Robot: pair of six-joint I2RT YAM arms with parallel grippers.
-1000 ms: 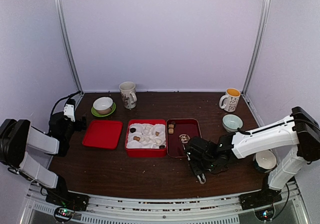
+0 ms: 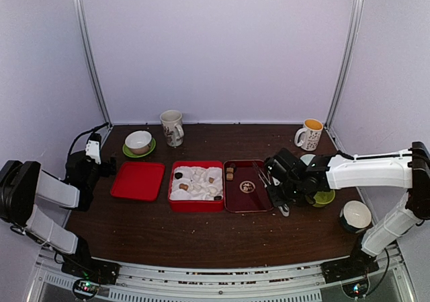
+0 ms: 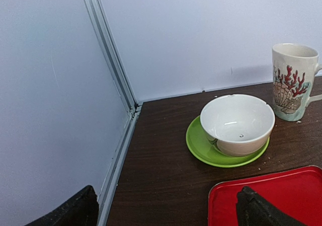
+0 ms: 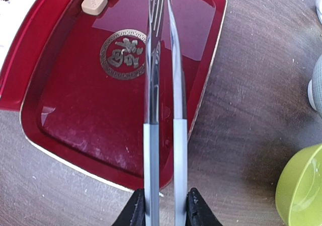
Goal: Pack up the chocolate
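My right gripper is shut on metal tongs [image 4: 179, 145], held over the right part of the dark red tray [image 2: 242, 201]. Small chocolates [image 4: 94, 3] sit at that tray's back left corner. Left of it stands a red box [image 2: 195, 205] lined with white cloth, holding several chocolates [image 2: 183, 186]. A flat red lid [image 2: 137, 181] lies further left. My left gripper stands open at the far left, beside the lid, empty.
A white bowl on a green plate [image 2: 138, 142] and a tall mug [image 2: 170, 128] are at the back left. An orange-lined mug [image 2: 308, 134], a green cup [image 4: 297, 185] and a dark bowl [image 2: 355, 216] are on the right. The front table is clear.
My right gripper has moved back and to the right with the tongs, now partly covering the pale bowl. The left arm is still.
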